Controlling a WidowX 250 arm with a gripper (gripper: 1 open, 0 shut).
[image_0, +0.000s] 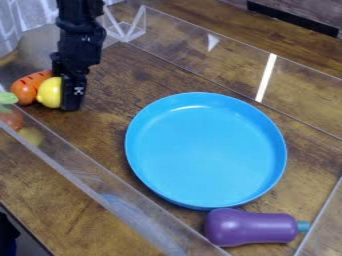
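Note:
The black gripper (72, 85) is low at the left of the camera view, shut on a yellow fruit (52, 92), which it partly hides. An orange-red vegetable (30, 84) lies just left of the yellow fruit, by the clear wall. A green item (7, 98) shows at the left edge.
A large blue plate (203, 150) fills the middle right of the wooden floor. A purple toy eggplant (247, 227) lies at the front right. Clear walls border the area. The floor behind the plate is clear.

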